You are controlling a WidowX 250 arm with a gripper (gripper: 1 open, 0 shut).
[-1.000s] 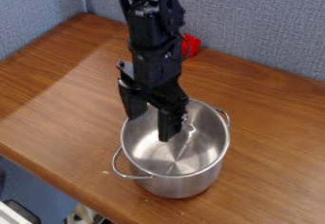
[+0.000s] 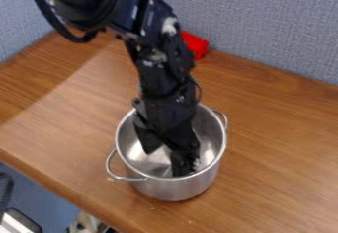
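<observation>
A steel pot (image 2: 195, 182) with wire handles stands on the wooden table near the front centre. My black gripper (image 2: 168, 146) reaches down into it, its lower parts below the rim near the inner floor. The fingertips are dark and partly hidden, and I cannot make out whether anything is between them.
A red object (image 2: 196, 43) sits at the back, behind the arm. The table (image 2: 278, 168) is clear to the right and on the left. Grey padded walls bound the back.
The gripper has descended deeper into the pot. The pot has shifted slightly to the left.
</observation>
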